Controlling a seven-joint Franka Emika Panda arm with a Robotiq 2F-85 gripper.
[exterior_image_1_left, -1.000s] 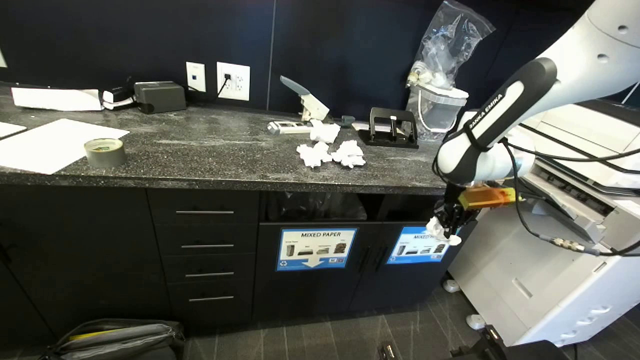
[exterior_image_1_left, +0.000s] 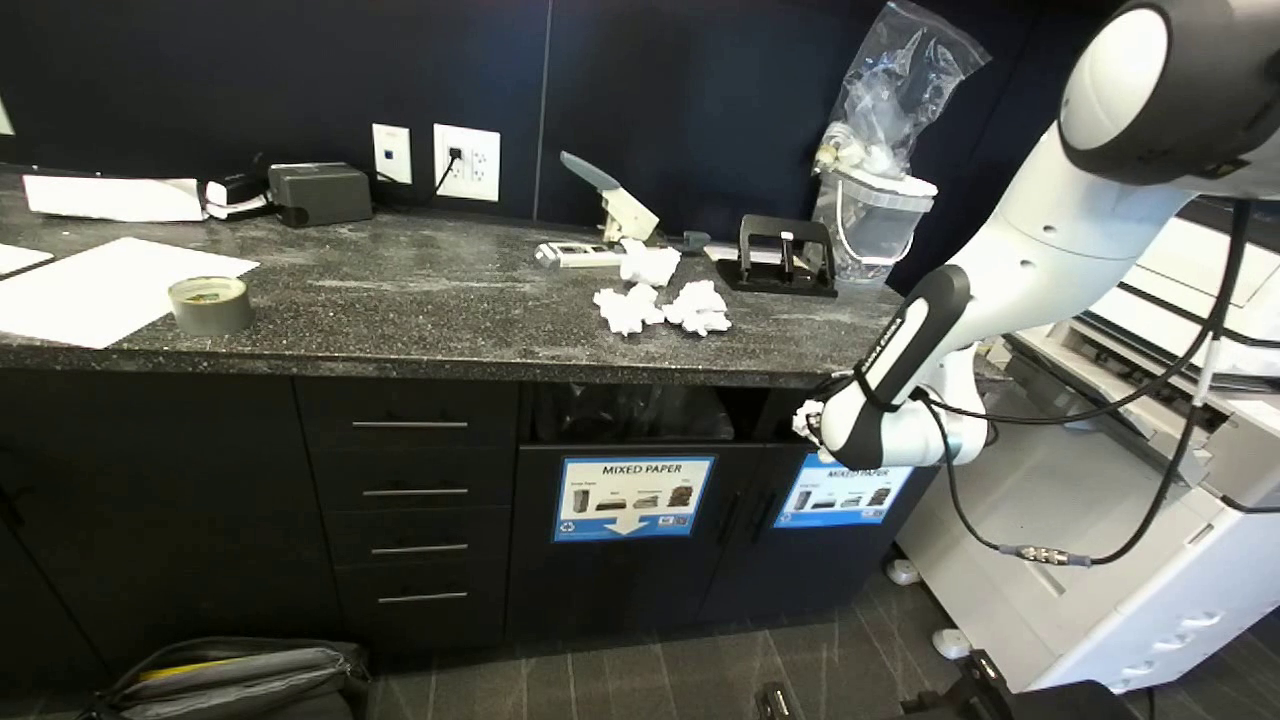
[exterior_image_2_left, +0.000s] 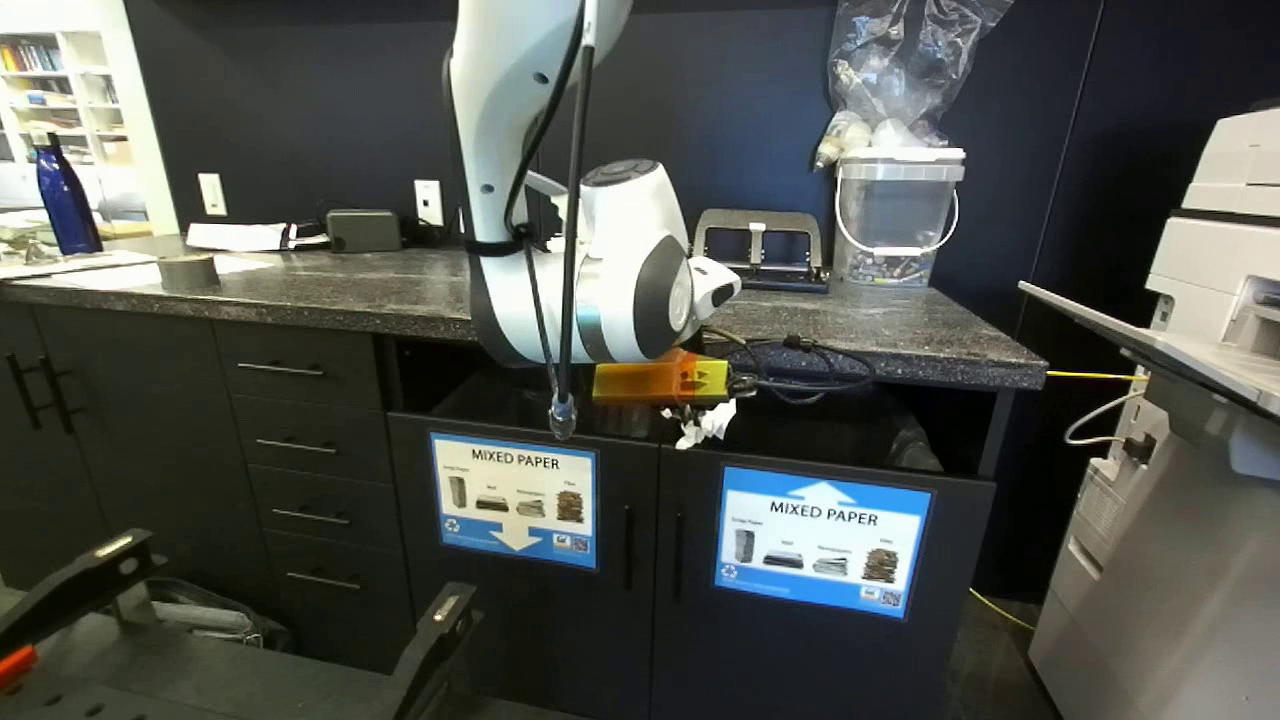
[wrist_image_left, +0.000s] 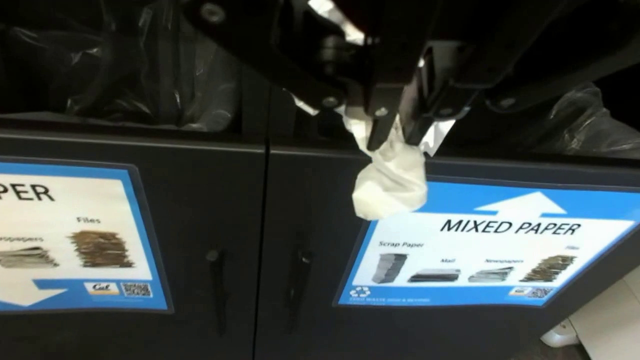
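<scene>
A crumpled white paper (wrist_image_left: 391, 183) is pinched between the fingers of my gripper, with its lower part bulging out beneath the tips. In exterior view 2 this crumpled paper (exterior_image_2_left: 705, 424) hangs at the front of the cabinet's right-hand opening, near the top edge of the door. Exterior view 1 shows only a bit of the held paper (exterior_image_1_left: 809, 420), since the arm hides the gripper there. Three more crumpled papers (exterior_image_1_left: 648, 264) sit close together on the counter.
The dark counter (exterior_image_1_left: 444, 312) overhangs two open slots with clear bin liners (wrist_image_left: 594, 120) inside. Below are doors with MIXED PAPER signs (exterior_image_2_left: 824, 540). A hole punch (exterior_image_1_left: 780, 254) and a clear bucket (exterior_image_2_left: 894, 216) stand at the back. A printer (exterior_image_1_left: 1152, 540) is at the right.
My arm has moved left and toward the cabinet opening in exterior view 1, carrying the crumpled paper higher. The papers on the counter have stayed in place.
</scene>
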